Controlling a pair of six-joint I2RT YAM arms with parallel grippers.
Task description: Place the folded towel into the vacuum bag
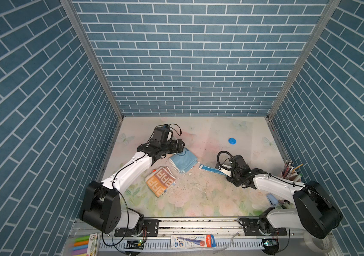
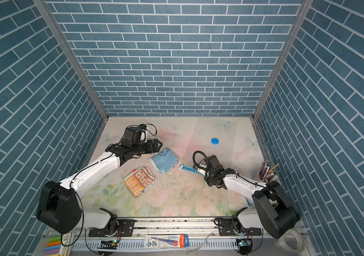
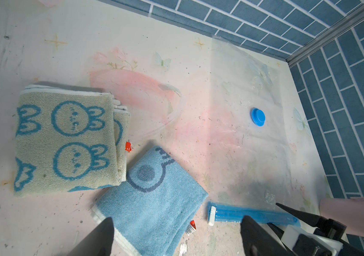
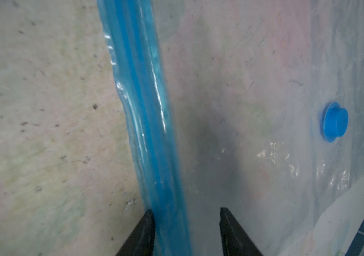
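Note:
A clear vacuum bag (image 3: 245,153) with a blue zipper (image 4: 143,98) and blue valve (image 4: 335,121) lies flat on the right half of the table. My right gripper is low over the zipper's end, part open, one fingertip at the strip. My open left gripper hangs above the folded towels, its fingers blurred, nothing between them. Below it lie a light blue folded towel (image 3: 147,204) and a beige rabbit-pattern towel (image 3: 68,145); an orange lettered towel (image 1: 158,181) is at front left.
A pink pen cup (image 3: 348,213) stands at the right edge, with small items in front of it. Tiled walls bound the back and sides. The front middle of the table (image 1: 203,196) is clear.

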